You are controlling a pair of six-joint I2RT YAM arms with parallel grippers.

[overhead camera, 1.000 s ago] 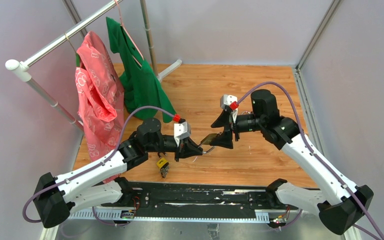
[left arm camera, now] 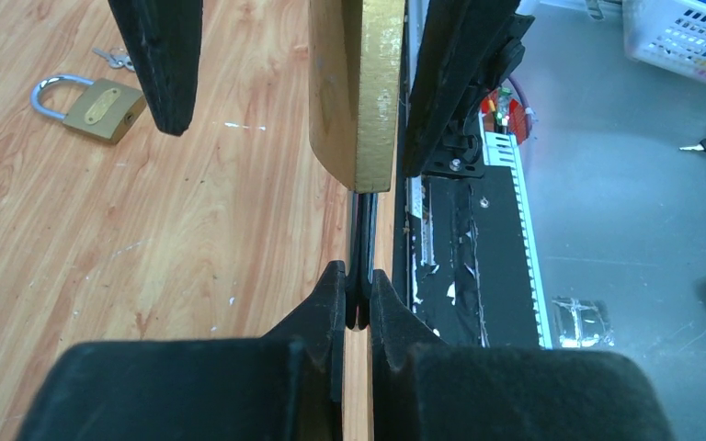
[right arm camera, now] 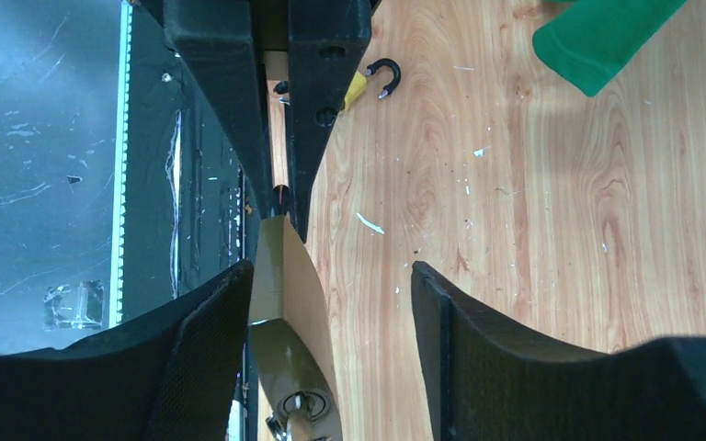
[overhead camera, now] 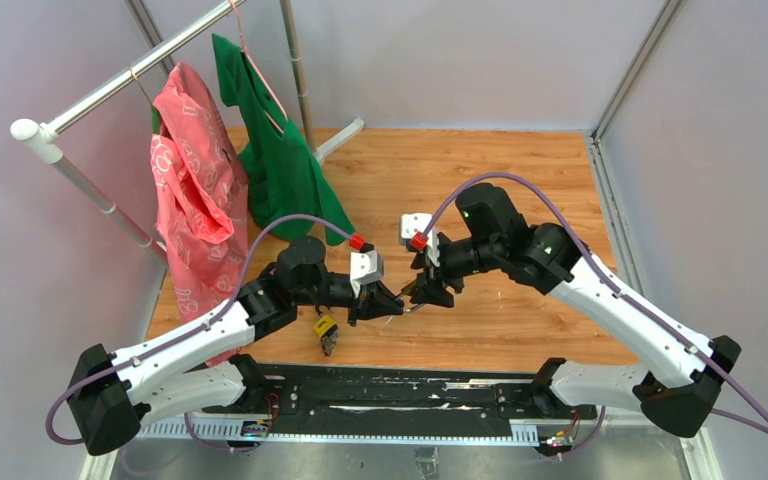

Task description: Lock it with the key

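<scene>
My left gripper is shut on a brass padlock (left arm camera: 368, 110) by its shackle (left arm camera: 360, 239), holding it up between the two arms. In the top view my right gripper (overhead camera: 424, 280) is beside my left gripper at the padlock. In the right wrist view its black fingers (right arm camera: 184, 358) stand apart on either side of the padlock, whose keyhole end faces that camera with what looks like a key in it, partly hidden at the lower edge. Whether the fingers touch the padlock is unclear.
Another padlock (left arm camera: 101, 115) and keys (left arm camera: 115, 59) lie on the wooden table (overhead camera: 520, 170). A yellow padlock (overhead camera: 324, 325) lies left of the grippers. Green (overhead camera: 290, 180) and pink (overhead camera: 200, 190) cloths hang at the left.
My right gripper has swung toward the front and left and turned, now standing closer around the padlock's body. The left arm looks nearly unmoved.
</scene>
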